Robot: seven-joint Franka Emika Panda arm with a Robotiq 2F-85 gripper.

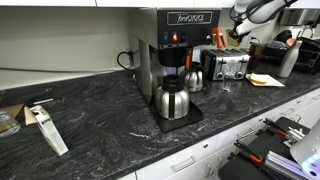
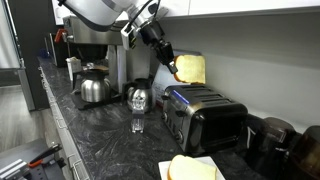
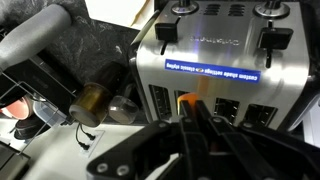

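A yellow slice of bread point(image 2: 190, 69) with an orange-brown edge hangs upright above the back of the toaster. My gripper point(image 2: 174, 70) is shut on it at the slice's edge. Seen from the wrist, an orange edge of the bread point(image 3: 187, 100) shows between the fingertips, over the slots of the steel toaster point(image 3: 215, 60). The toaster point(image 2: 207, 118) stands on the dark counter below the slice, its slots not fully visible. In the first exterior view, my gripper point(image 1: 238, 33) is above the toaster point(image 1: 228, 60), small and hard to make out.
More bread point(image 2: 190, 168) lies on a white sheet or plate in front of the toaster. A clear glass point(image 2: 138, 115) and a steel carafe point(image 2: 140, 93) stand beside it. The coffee maker point(image 1: 175, 50) is farther left. Cabinets hang overhead; the left counter is largely clear.
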